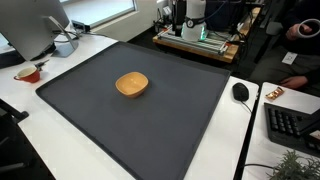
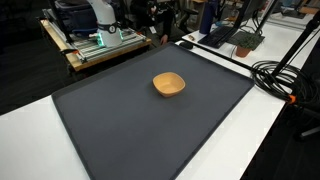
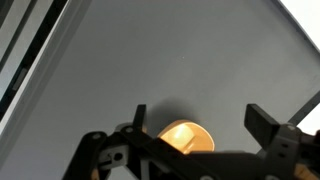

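An orange bowl (image 1: 131, 84) stands on the dark grey mat (image 1: 150, 135), left of its middle towards the back. The second exterior view has the same bowl (image 2: 168, 84) on the mat's far half, with bare mat around it. Seen from the wrist, my gripper is open, its two fingers wide apart and the orange bowl showing between the tips. Below the fingertips in that view, the bowl (image 3: 188, 136) is partly hidden by the gripper's body. A pale patch shows inside the bowl; I cannot tell what it is.
A red cup (image 1: 28, 74) stands on the white table left of the mat. To the right are a black mouse (image 1: 240, 92) and a keyboard (image 1: 292, 126). Coiled black cables (image 2: 283, 80) lie beyond the mat's right edge. Much of the mat is clear.
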